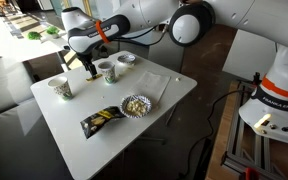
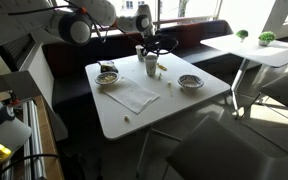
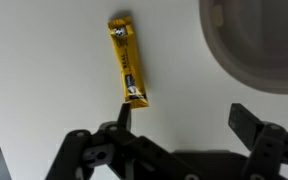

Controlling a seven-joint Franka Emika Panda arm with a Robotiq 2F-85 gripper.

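Note:
In the wrist view, a slim yellow packet (image 3: pixel 129 62) with dark print and yellow ends lies on the white table, ahead of the left finger. My gripper stands open above the tabletop, its black fingers wide apart with nothing between them. The packet is not between the fingers. A round, greyish vessel (image 3: pixel 269 50) fills the upper right of that view, cut off by the frame. From outside, my gripper (image 1: pixel 91 70) hangs over the table's far side, near two patterned cups (image 1: pixel 61 89) (image 1: pixel 107 72).
A bowl with pale contents (image 1: pixel 137 106) and a black-yellow bag (image 1: pixel 101 121) lie nearer the front. Another bowl (image 1: pixel 126 58) stands farther back, with a white sheet (image 1: pixel 154 84) to the right. The table's front corner (image 2: pixel 129 128) is mostly clear.

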